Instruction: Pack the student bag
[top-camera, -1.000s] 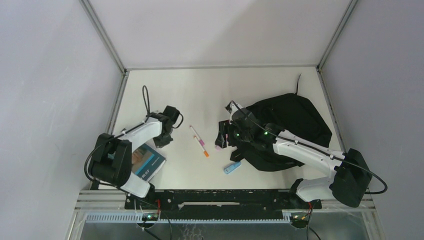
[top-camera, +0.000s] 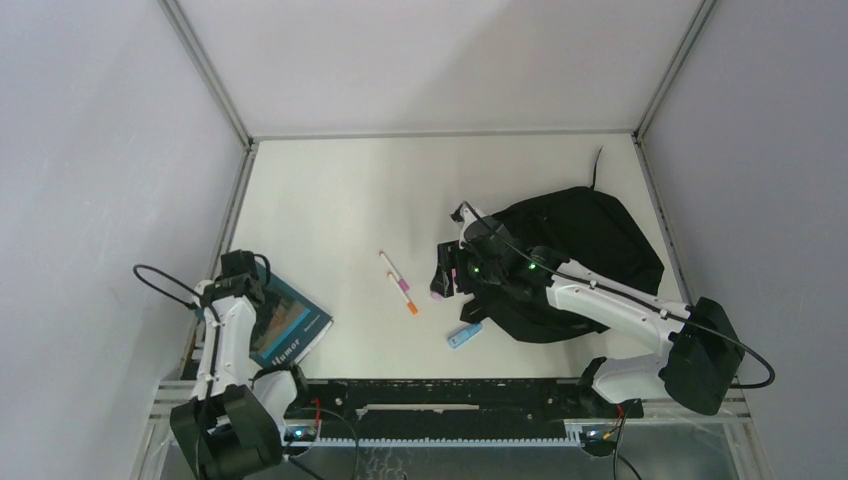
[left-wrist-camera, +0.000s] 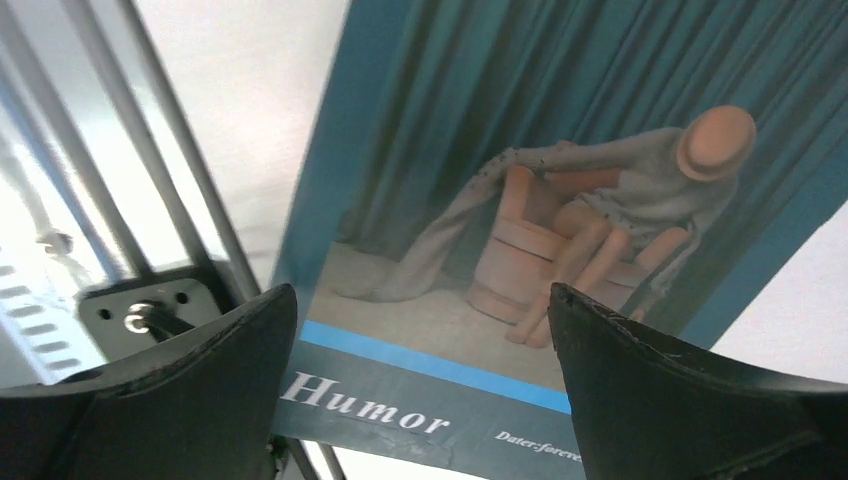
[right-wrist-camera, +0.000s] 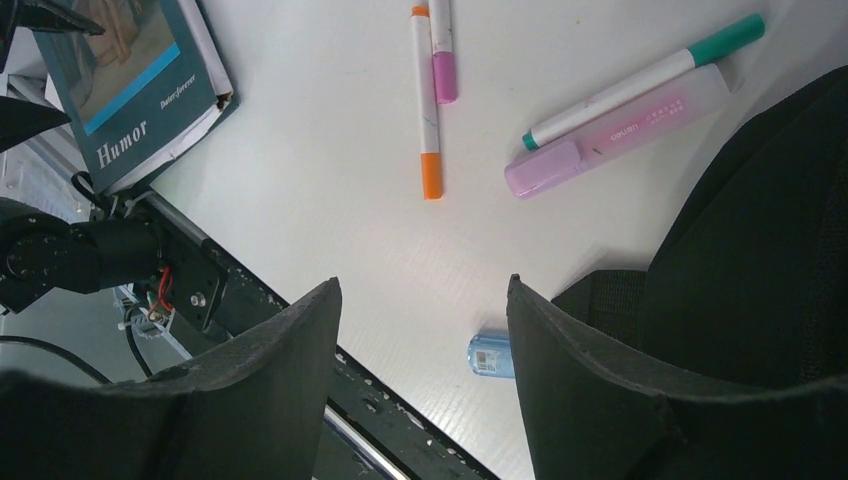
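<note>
A blue-green book titled Humor (top-camera: 306, 329) lies flat at the table's left front corner, partly covered by my left arm in the top view. In the left wrist view, its cover (left-wrist-camera: 420, 270) fills the space past my left gripper, whose fingers are wide apart and empty. The black bag (top-camera: 590, 230) lies slack on the right. My right gripper (top-camera: 447, 285) stands open near the bag's left edge, with nothing between its fingers. An orange-ended marker (right-wrist-camera: 428, 110) and a pink-ended marker (right-wrist-camera: 443, 55) lie mid-table. A green-capped marker (right-wrist-camera: 640, 90) lies against a pink tube (right-wrist-camera: 620, 130).
A small light-blue item (top-camera: 464, 335) sits by the bag's front edge. The metal frame (left-wrist-camera: 190, 170) runs close along the book's left side. The table's back left is clear.
My left arm has swung left from beside the markers to over the book, and back toward the front. The right arm, bag, markers and book look unmoved.
</note>
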